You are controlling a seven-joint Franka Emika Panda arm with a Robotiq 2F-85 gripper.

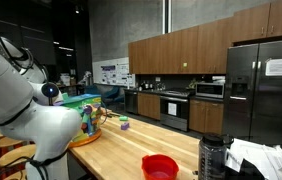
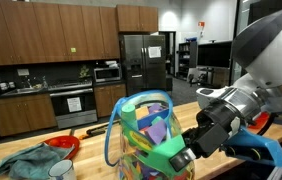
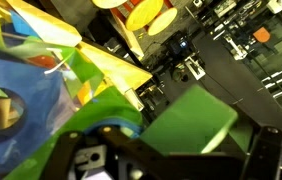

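My gripper stands open in the wrist view. Its dark fingers point(image 3: 192, 119) are spread apart, with nothing held between them. In exterior view 2 a green block point(image 2: 168, 151) shows at the gripper, in front of a clear container point(image 2: 124, 160) with a blue rim. Colourful items fill that container; the arm hides part of it. From the wrist, the blue-tinted container point(image 3: 41, 105) and its bright contents lie to the left, close to the fingers. Whether the fingers touch it, I cannot tell.
A red bowl point(image 1: 161, 167) sits on the wooden table point(image 1: 121, 155), with a black canister point(image 1: 212, 155) to its right. Small coloured blocks point(image 1: 124, 123) lie farther back. Stools point(image 1: 9, 150) stand beyond the table's left edge. The table's middle is mostly clear.
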